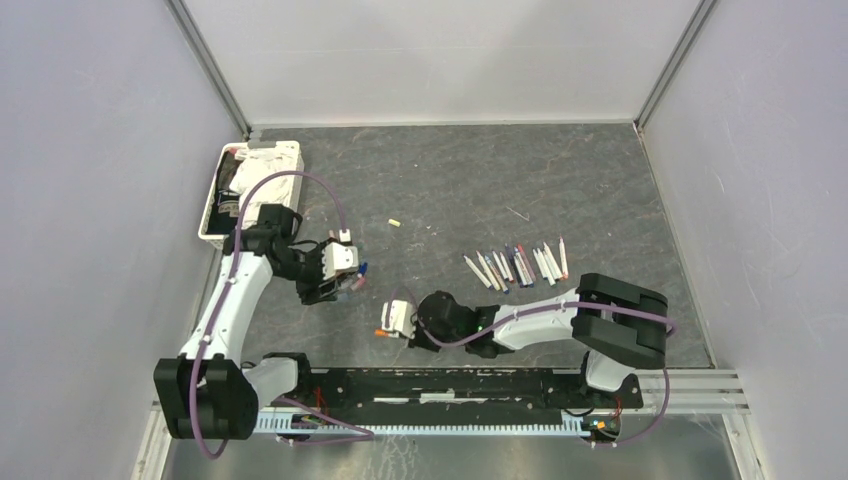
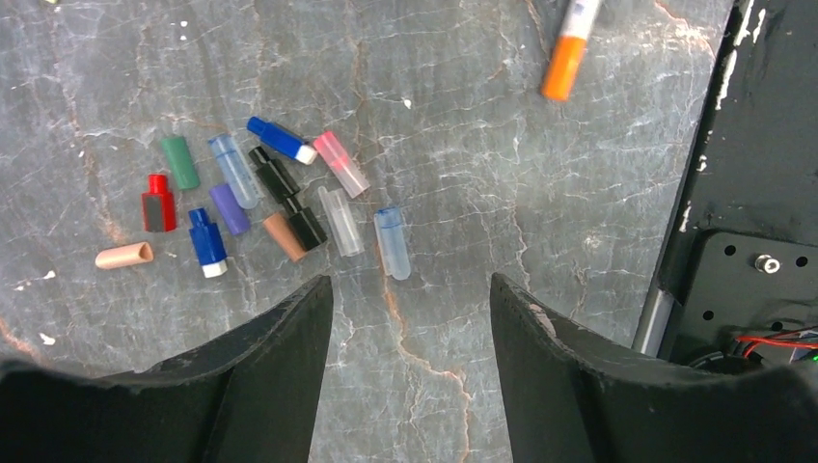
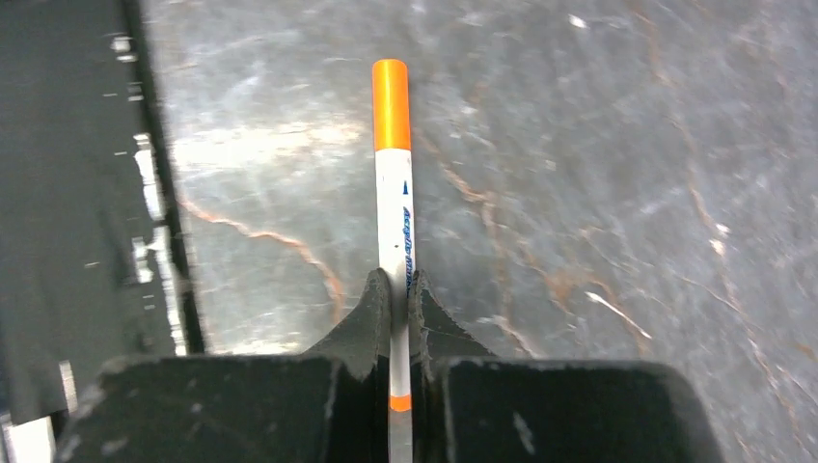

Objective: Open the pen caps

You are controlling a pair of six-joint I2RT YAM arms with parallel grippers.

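Note:
In the right wrist view, my right gripper is shut on a white pen (image 3: pixel 394 207) by its barrel. The pen's orange cap (image 3: pixel 391 104) points away from the fingers, still on the pen. The orange end (image 1: pixel 382 333) also shows near the front edge in the top view. My left gripper is open, its fingers (image 2: pixel 289 338) apart with nothing between them. Several loose caps lie on the table ahead of it, among them a clear blue cap (image 2: pixel 392 243), a pink cap (image 2: pixel 340 164) and a red cap (image 2: pixel 158 204).
A row of uncapped pens (image 1: pixel 515 266) lies at the right of the table (image 1: pixel 450 170). One yellow cap (image 1: pixel 394 222) sits alone near the middle. A white basket (image 1: pixel 292 152) stands at the back left. Much of the far table is clear.

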